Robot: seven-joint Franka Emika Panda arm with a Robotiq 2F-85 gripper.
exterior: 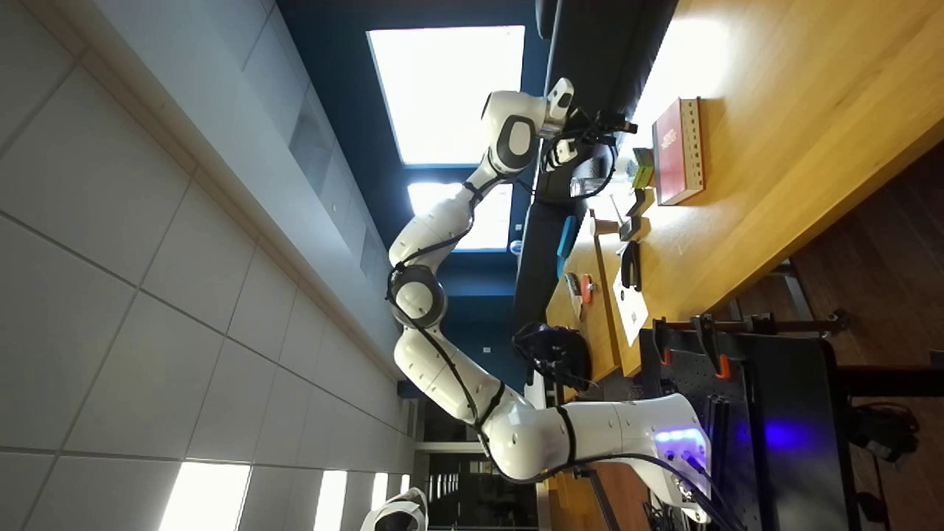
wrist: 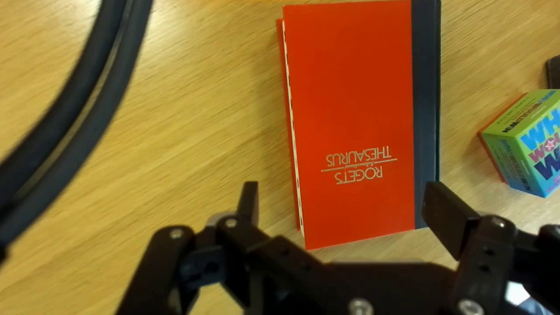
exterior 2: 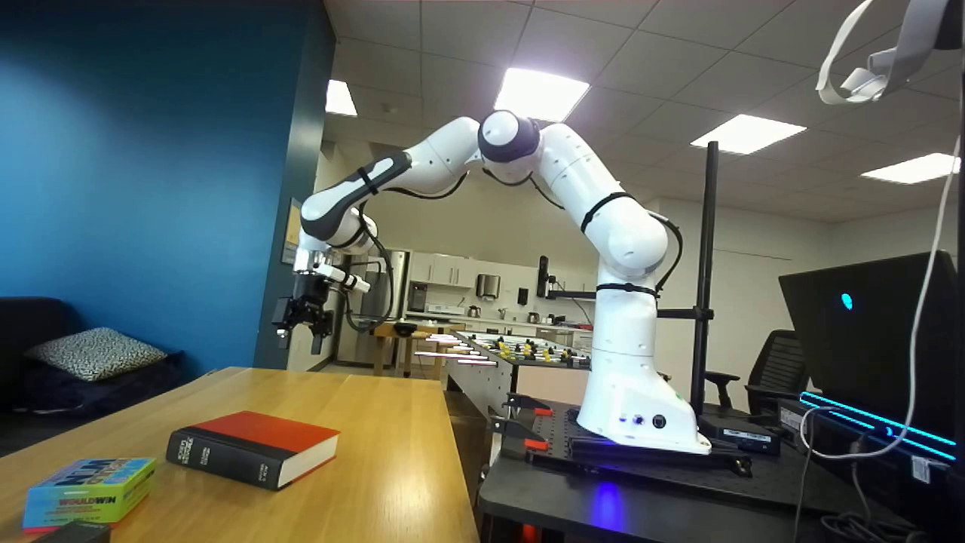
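A thick red book with a black spine, lettered "Roget's Thesaurus" (wrist: 357, 105), lies flat on the wooden table (wrist: 199, 136). The same book (exterior 2: 244, 448) shows in exterior view 2, its spine toward that camera. Above the table hangs my gripper, its fingers wide apart and nothing between them. In the wrist view the book's lower end reaches between the two fingertips, with one finger near the spine side. Exterior view 2 shows the gripper (exterior 2: 301, 339) above the table's far part, clear of the book (exterior: 678, 152).
A small colourful game box (wrist: 525, 141) sits close to the book's spine side. Dark objects (exterior: 629, 265) and a white sheet (exterior: 630, 305) lie further along the table. A black cable (wrist: 78, 110) loops beside the gripper. Bare wood extends left of the book in the wrist view.
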